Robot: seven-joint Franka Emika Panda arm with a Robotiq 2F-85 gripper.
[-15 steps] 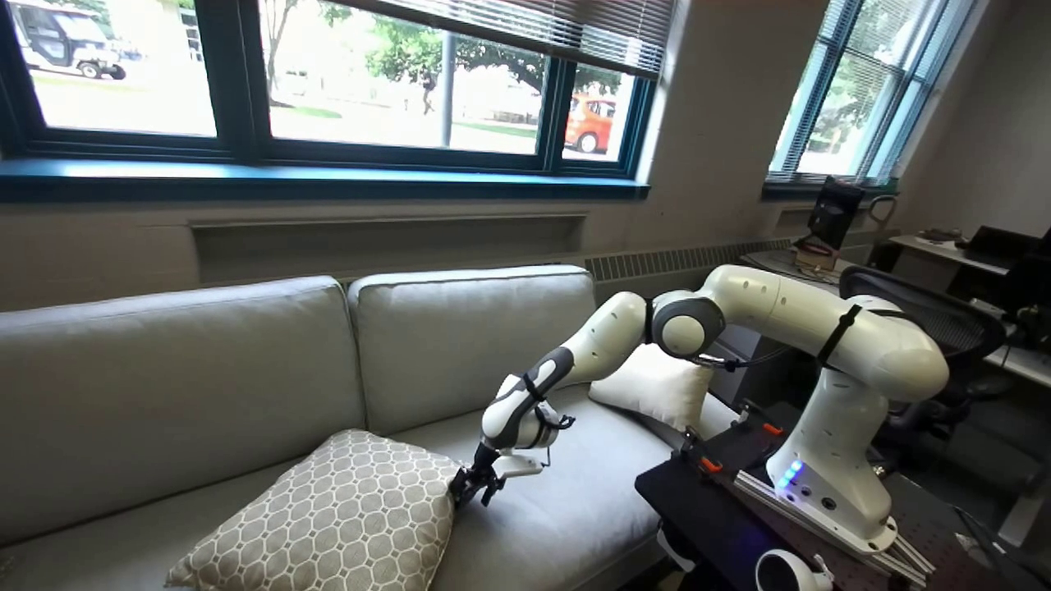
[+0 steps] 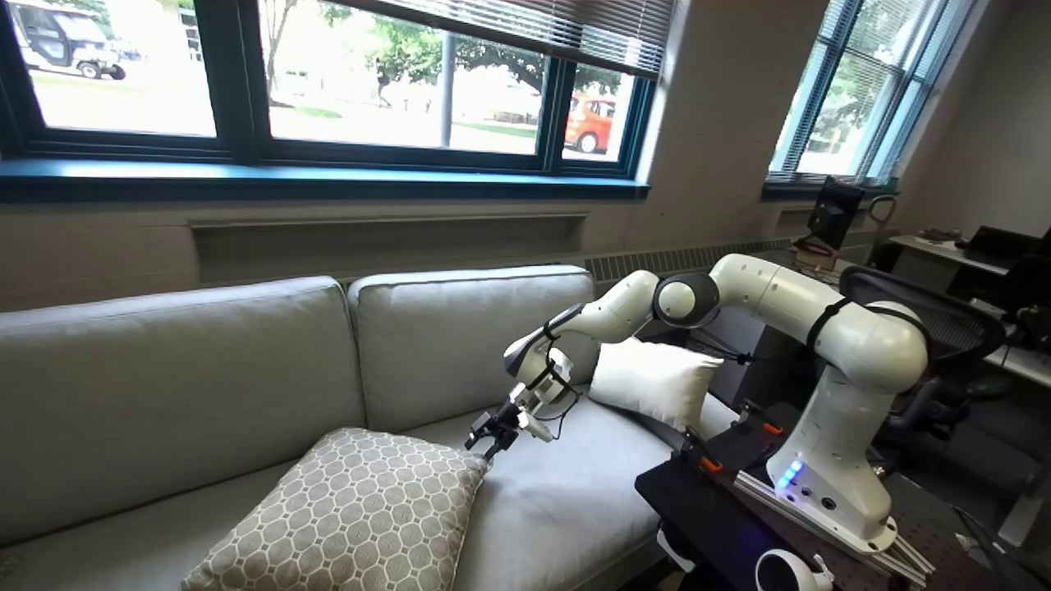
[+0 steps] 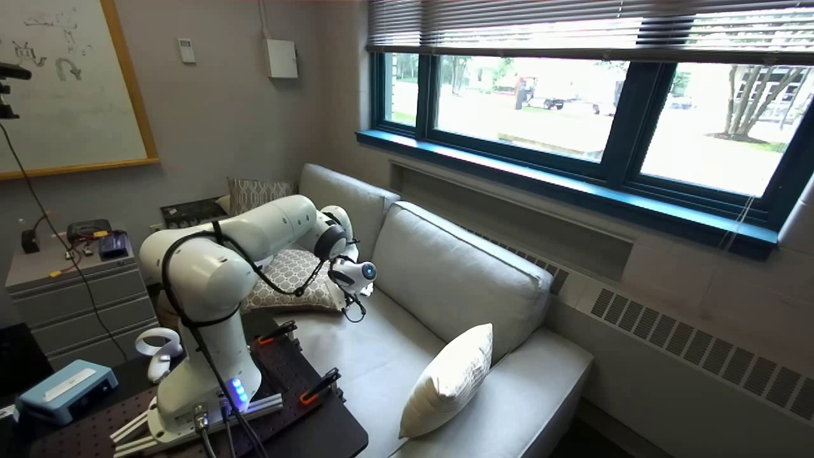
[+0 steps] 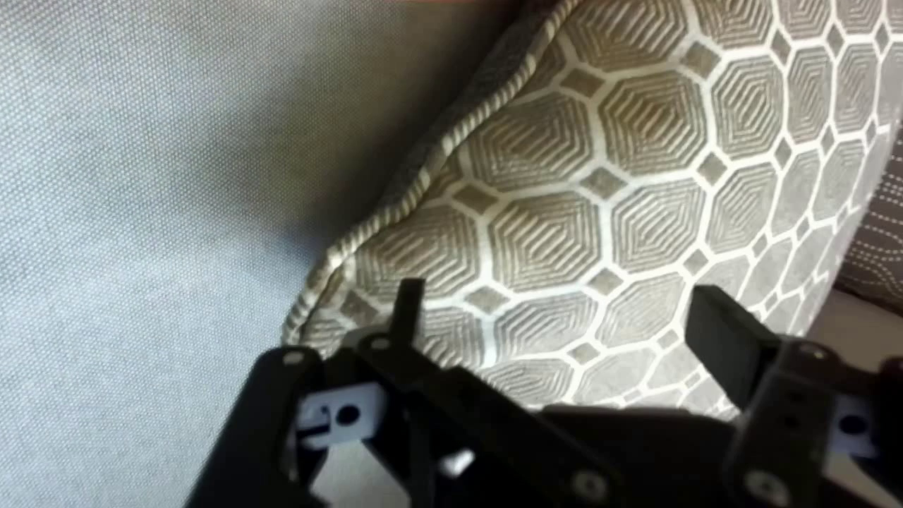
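A tan pillow with a white-lined octagon pattern lies on the sofa seat in exterior view 1. My gripper is at the pillow's upper right corner, its fingers open. In the wrist view the two dark fingers stand wide apart, and the patterned pillow fills the space beyond them. The piped corner of the pillow shows close to the left finger. Whether either finger touches the fabric I cannot tell. In exterior view 2 the arm hides the gripper and part of the patterned pillow.
A white pillow leans near the sofa's right end. Grey back cushions rise behind the seat. Bare seat lies right of the patterned pillow. The black table with orange-handled clamps stands by the arm's base.
My gripper has risen from low beside the pillow's right edge to its upper right corner, and the wrist has turned. The patterned pillow has shifted slightly to the right.
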